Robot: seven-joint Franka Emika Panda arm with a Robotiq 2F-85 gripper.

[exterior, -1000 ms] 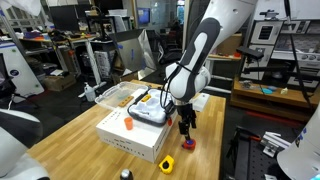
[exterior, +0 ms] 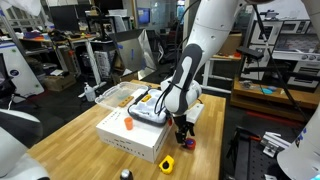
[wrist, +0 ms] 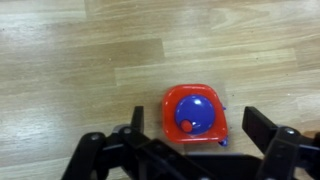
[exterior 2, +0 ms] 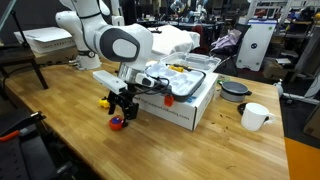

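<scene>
A small red object with a blue round face point(wrist: 195, 113) rests on the wooden table. In the wrist view it sits between the two black fingertips of my gripper, with a visible gap on either side. The fingers stand open and hold nothing. From the side, the same red object point(exterior 2: 116, 123) shows just under my gripper point(exterior 2: 116, 112), close to the table's front part. Exterior view 1 has the red object point(exterior: 189, 144) partly covered by the fingers.
A yellow object point(exterior: 167, 164) lies near the red one. Behind stands a white box point(exterior 2: 185, 110) with a clear container point(exterior 2: 184, 77) on it. A white mug point(exterior 2: 256, 117) and dark pans point(exterior 2: 233, 89) are farther right. The table's front right is clear.
My gripper has come down toward the red object over the last second. The red object has stayed in place.
</scene>
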